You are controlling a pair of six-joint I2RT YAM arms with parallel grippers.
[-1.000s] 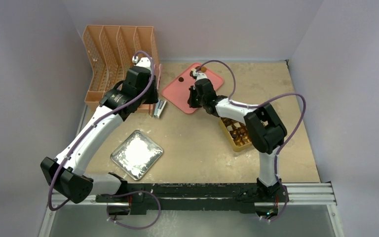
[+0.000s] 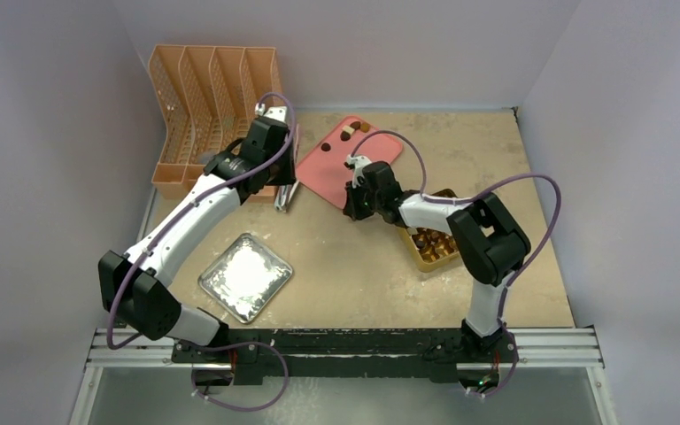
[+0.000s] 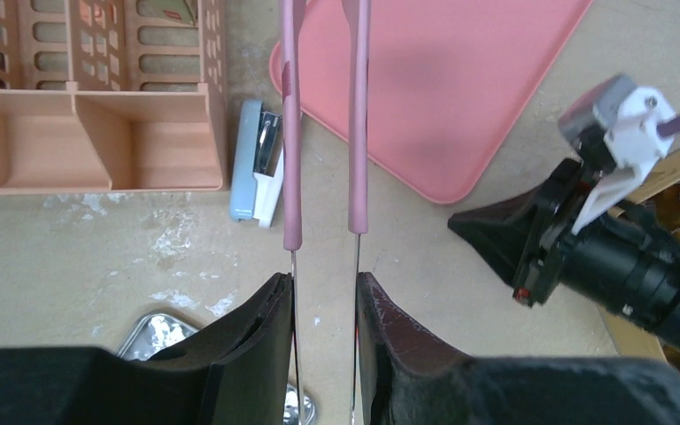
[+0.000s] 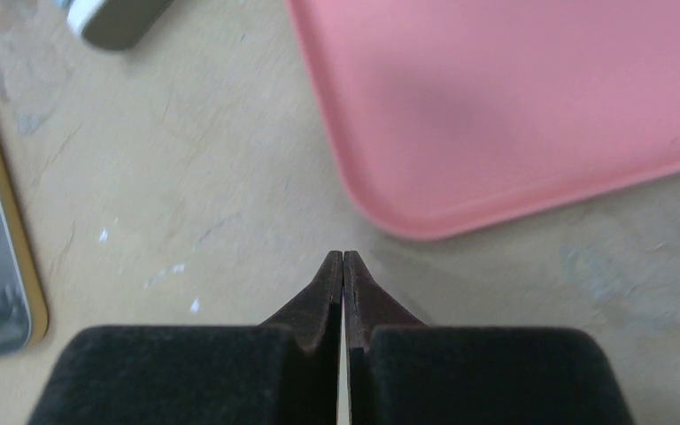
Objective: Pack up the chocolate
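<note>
Pink-handled tongs (image 3: 292, 177) with thin metal legs stand between the fingers of my left gripper, which is shut on them. They hang over the table near the organizer. The pink tray (image 2: 332, 173) lies at the back middle with several chocolates (image 2: 325, 147) toward its far side. Just beside the tray's near corner is my right gripper, its tips together and nothing between them. The gold box (image 2: 436, 257) of wrapped chocolates (image 2: 428, 237) stands to the right, partly covered by the right arm.
A peach organizer (image 2: 168, 177) stands at the back left, with a blue-and-white stapler (image 3: 248, 159) by its side. The silver tray (image 2: 245, 277) lies at the front left. Bare table spreads across the front middle.
The pink tray has shifted a little toward me and rightward, chocolates with it. My right gripper has moved toward me to its near corner. The left gripper, with the tongs, has moved slightly right.
</note>
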